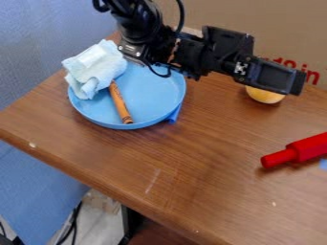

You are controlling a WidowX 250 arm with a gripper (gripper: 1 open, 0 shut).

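Note:
The black arm reaches from the top left over a blue plate (153, 96), its gripper (284, 80) at the right, just over a yellow round object (263, 94) that it partly hides. I cannot make out whether its fingers are open or shut. On the plate lie a crumpled pale cloth (92, 67) and an orange stick-like object (120, 102).
A red cylinder (297, 150) lies at the right of the wooden table (166, 182). A cardboard panel (255, 24) stands behind. Small blue items show beside the plate and at the right edge. The table's front middle is clear.

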